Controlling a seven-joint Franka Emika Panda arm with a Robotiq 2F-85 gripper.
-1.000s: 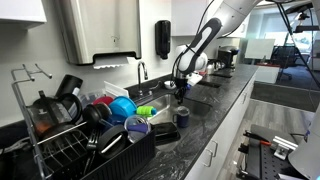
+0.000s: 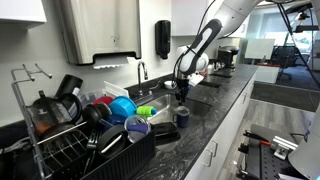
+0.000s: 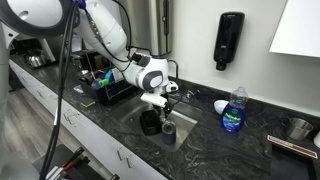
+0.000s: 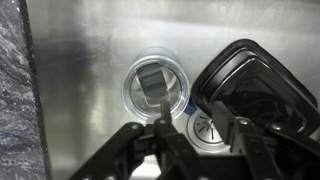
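In the wrist view, a tumbler with a clear rim stands in the metal sink, a dark patch showing inside its mouth. Beside it, to the right, lies a black container, close to the drain. My gripper shows at the lower edge, fingers apart, with no object visibly held between them. The tumbler sits just beyond the left finger. From outside, my gripper hangs over the sink area, above the dark tumbler and near the black container.
A dish rack full of colourful cups and dark dishes stands beside the sink. The faucet rises behind the basin. A blue bottle and a metal pot stand on the counter, which has clear room in front of them.
The arm over the sink has shifted only slightly in exterior view 1. The tumbler, the container and the dish rack look unmoved.
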